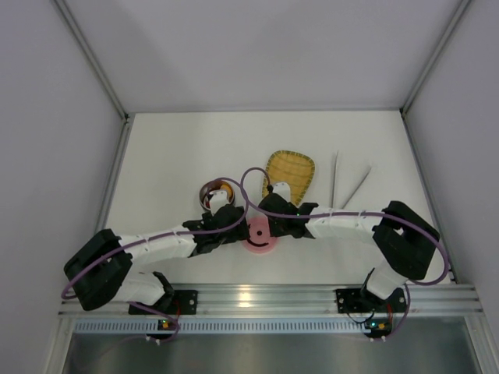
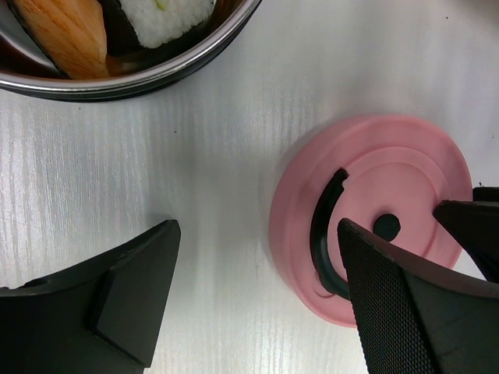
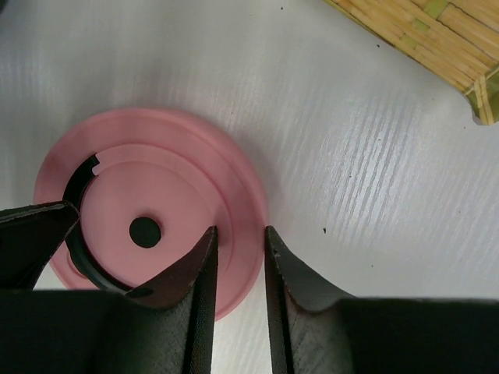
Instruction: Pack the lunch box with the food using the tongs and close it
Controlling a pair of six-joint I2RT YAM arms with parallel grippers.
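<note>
The round pink lid (image 1: 260,245), with a black curved strip and dot, lies on the table between my two arms. My left gripper is open with bare table between its fingers; one of them overlaps the lid's lower-right part in the left wrist view. On the lid's other side, my right gripper has its fingers close together with the lid's rim in the narrow gap; whether they press on it cannot be told. A steel lunch bowl (image 2: 156,83) holding food, including rice (image 2: 168,19) and an orange piece (image 2: 70,39), stands farther left.
A yellow woven tray (image 1: 290,167) lies behind the right arm. Two thin white sticks (image 1: 335,179) rest to its right. At the back left the table (image 1: 171,148) is clear. The two grippers are close together over the lid.
</note>
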